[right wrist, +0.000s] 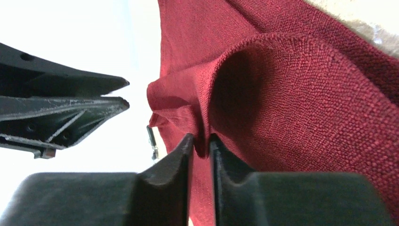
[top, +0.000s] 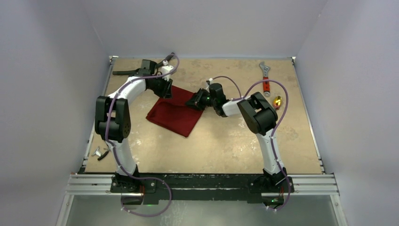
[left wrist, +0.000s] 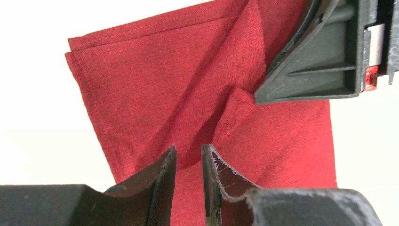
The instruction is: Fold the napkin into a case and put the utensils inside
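Note:
The dark red napkin (top: 169, 117) lies folded and rumpled on the table, with a raised ridge across its middle. My left gripper is over the napkin's upper left part, its fingertips parted with nothing held between them. My right gripper is at the ridge on the napkin's right side, a raised fold of cloth (right wrist: 202, 108) at its fingertips; whether the cloth is pinched is unclear.
A black tube (top: 123, 72) lies at the back left, a wrench (top: 266, 82) and a shiny gold object (top: 277, 102) at the right, small tools (top: 104, 155) at the front left. The front middle is clear.

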